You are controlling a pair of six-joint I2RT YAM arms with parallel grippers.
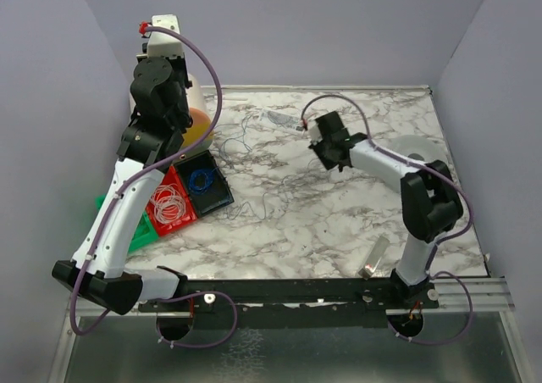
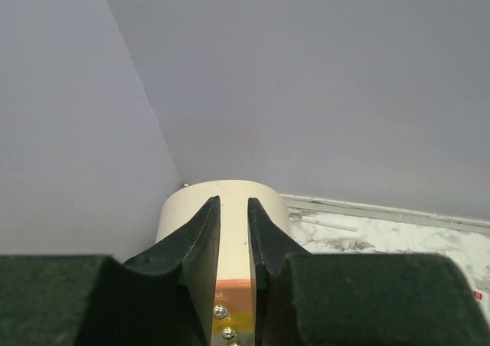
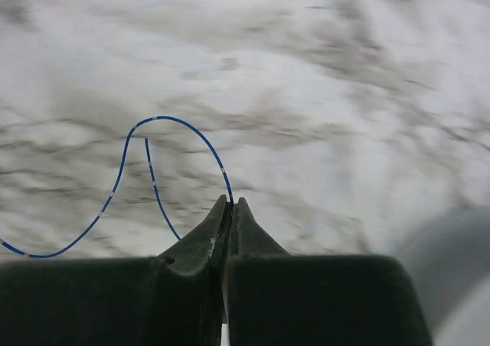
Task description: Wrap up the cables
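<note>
A thin blue cable runs in a loose curve up to the fingertips of my right gripper, which is shut on it. In the top view, that gripper is blurred over the middle of the table, and the cable trails from it to the left across the marble top. My left gripper is held high at the left, its fingers parted with nothing between them. Coiled cables lie in bins: a blue coil in the black bin and a whitish coil in the red bin.
A green bin stands left of the red one. Behind the left arm is a large cream-and-orange cylinder. A pale round dish sits at the right, and a metal piece lies near the front edge. Front-centre table is clear.
</note>
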